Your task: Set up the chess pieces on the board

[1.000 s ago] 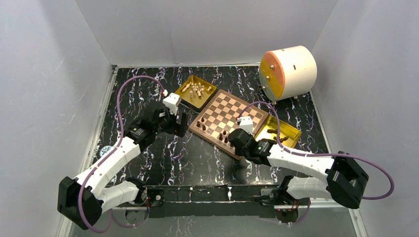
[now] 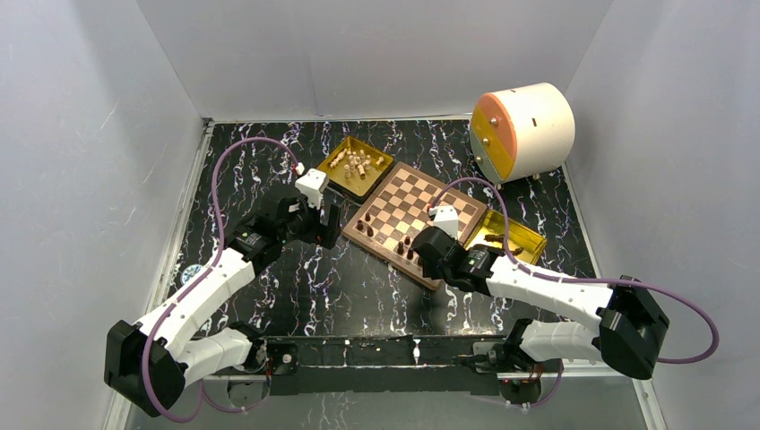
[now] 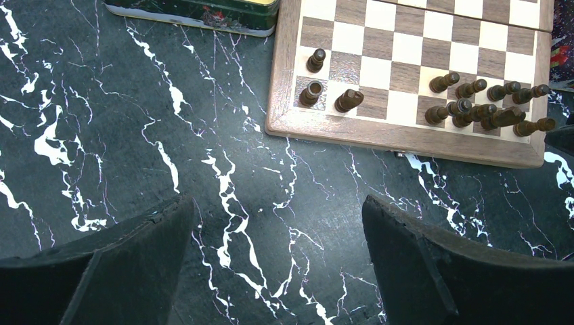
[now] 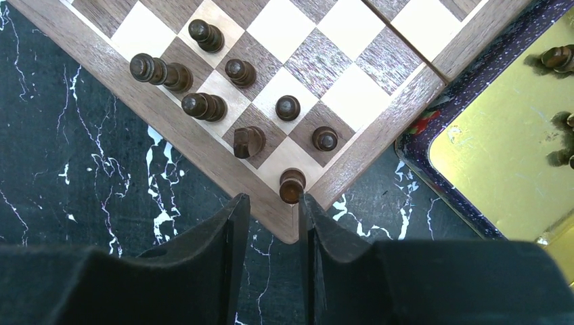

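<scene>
The wooden chessboard (image 2: 394,197) lies at an angle in the middle of the top view. At its near right corner a dark rook (image 4: 292,183) stands on the light corner square. My right gripper is open just outside that corner, its fingers apart and clear of the rook. Beside the rook stand a dark knight (image 4: 248,142), taller dark pieces and several pawns, including one pawn (image 4: 325,139) near the edge. At the other near corner are a dark rook (image 3: 311,93), a knight (image 3: 349,101) and a pawn (image 3: 316,61). My left gripper hangs wide open over bare table.
Light pieces fill a gold tray (image 2: 383,167) behind the board's left side. Another gold tray (image 4: 487,183), holding a few dark pieces, lies right of the board. A round cream cabinet (image 2: 529,130) stands at the back right. Bare marble table lies in front of the board.
The right gripper has moved slightly. The rook stays on its square. The left arm has not moved.
</scene>
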